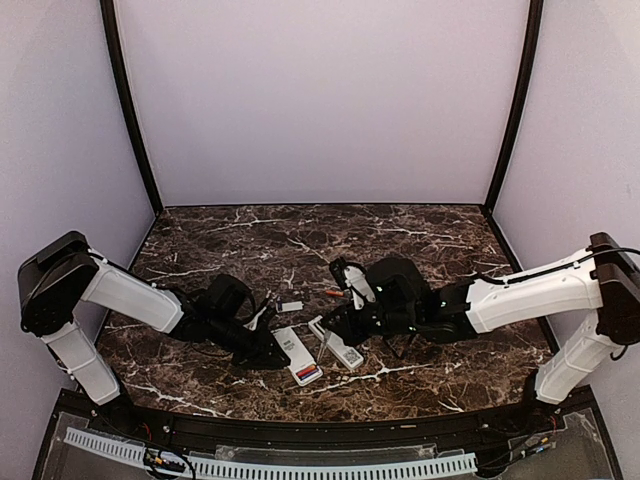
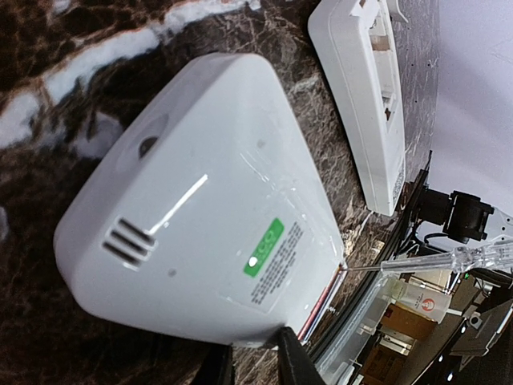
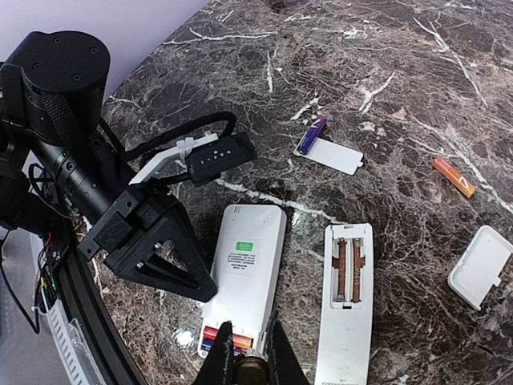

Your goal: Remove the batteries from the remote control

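A white remote (image 1: 296,352) lies back up. Its open bay holds red-orange and purple-blue batteries (image 3: 240,341) at the near end. My left gripper is shut on the side of this remote. My right gripper is shut on a screwdriver (image 2: 465,258) with a clear handle. In the left wrist view its thin shaft reaches the remote's bay edge; whether the tip touches a battery I cannot tell. A second white remote (image 3: 346,329) lies to the right with its bay empty.
A purple battery (image 3: 313,135) lies against a white cover (image 3: 337,156) behind the remotes. Farther right are an orange battery (image 3: 454,177) and another white cover (image 3: 481,267). The back of the marble table (image 1: 330,230) is clear.
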